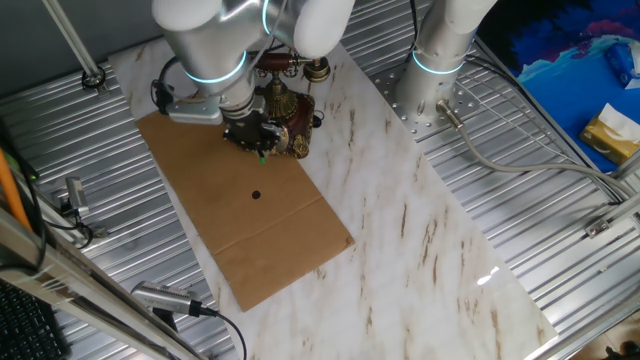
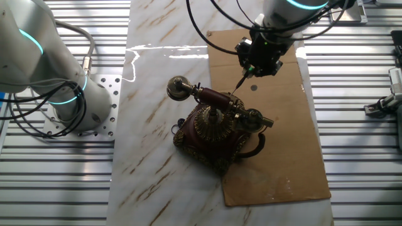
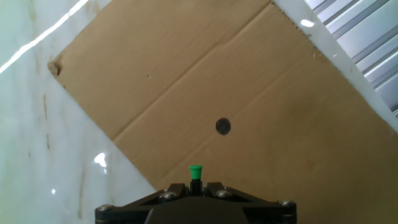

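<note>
My gripper appears shut, its dark linkages drawn together around a narrow green-tipped piece at the bottom of the wrist view. Whether that piece is a fingertip or something held, I cannot tell. A small dark round disc (image 3: 222, 126) lies flat on the brown cardboard (image 3: 261, 81), ahead of the green tip and apart from it. An ornate red and brass telephone (image 2: 210, 125) rests partly on the cardboard's edge, handset on its cradle. In exterior view 2, a thin dark shaft (image 2: 240, 83) slants from below the gripper (image 2: 249, 68) toward the handset.
Marble-patterned tabletop (image 1: 400, 250) is bare along the right and front in exterior view 1. The base of my own arm (image 1: 435, 75) stands beside the table. A metal device with a cable (image 1: 165, 298) sits off the left edge. Slatted metal surrounds the table.
</note>
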